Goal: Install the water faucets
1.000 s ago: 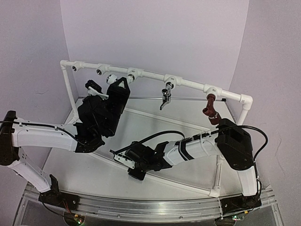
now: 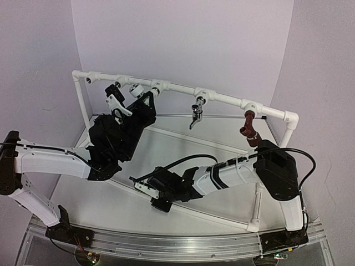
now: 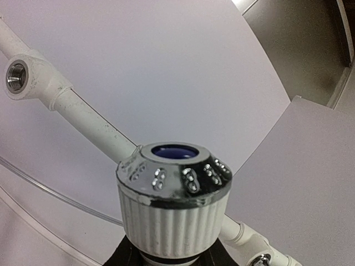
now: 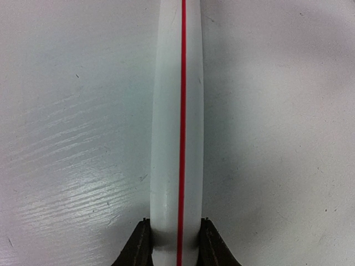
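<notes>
A white ribbed faucet [image 3: 173, 221] with a chrome collar and dark blue end fills the lower middle of the left wrist view. My left gripper [image 2: 148, 100] is shut on it, dark fingers [image 3: 217, 255] showing at either side of its base. From above, the faucet's white head [image 2: 136, 90] sits by the third tee [image 2: 160, 86] of the upper pipe; how its far end meets that tee is hidden. A chrome faucet [image 2: 197, 111] and a brown one [image 2: 249, 128] hang from the tees farther right. My right gripper is shut on a white pipe [image 4: 169, 111] with a red stripe.
Two tees at the left, the end one [image 2: 92, 77] and its neighbour [image 2: 121, 81], have open threaded holes. Grey panels [image 2: 39, 100] close in both sides. Open space lies in front of the upper pipe between the arms.
In the top view, the faucet's white head and my left gripper have shifted slightly right and up. The right arm looks still.
</notes>
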